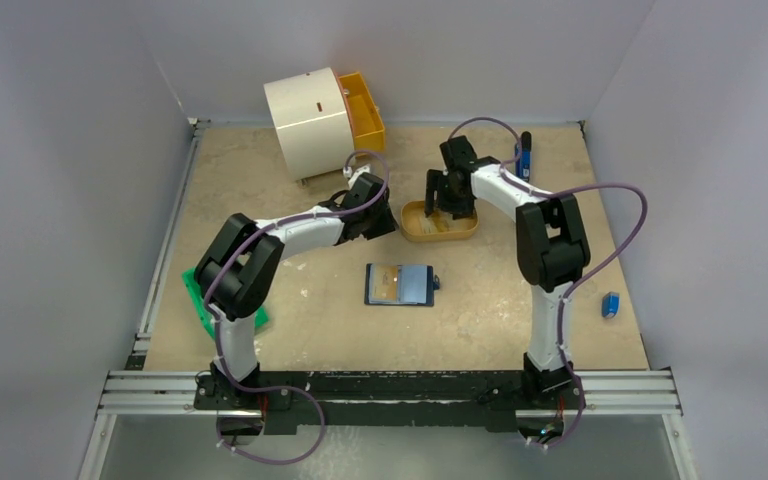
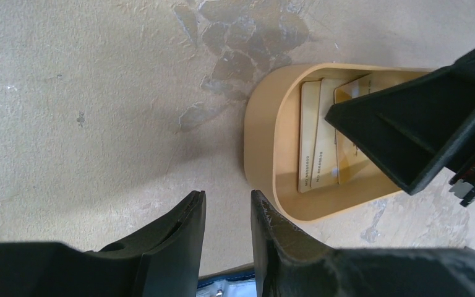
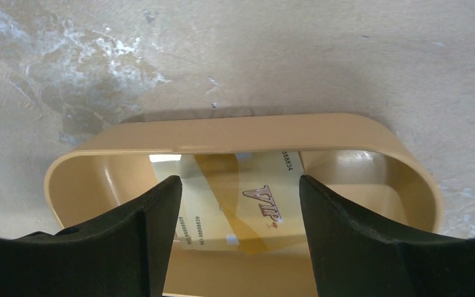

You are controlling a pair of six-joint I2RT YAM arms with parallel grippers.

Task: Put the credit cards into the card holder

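Note:
Several cards (image 3: 263,204), cream with gold bands, lie overlapping in a tan oval-ended tray (image 1: 440,236). My right gripper is open over the tray, its fingers to either side of the cards; I see none of them lifted. In the left wrist view the cards (image 2: 309,136) lie partly behind the right gripper's dark finger (image 2: 402,124). My left gripper stands part open just left of the tray, only bare table showing between its fingertips. The card holder (image 1: 400,285) lies opened flat in front of the tray, a gold-toned card in its left half.
At the back left stands a white drum-shaped box (image 1: 310,122) with an orange drawer (image 1: 360,108). A green object (image 1: 260,317) lies under the left arm. A small blue box (image 1: 610,304) sits at the right edge. Table around the holder is clear.

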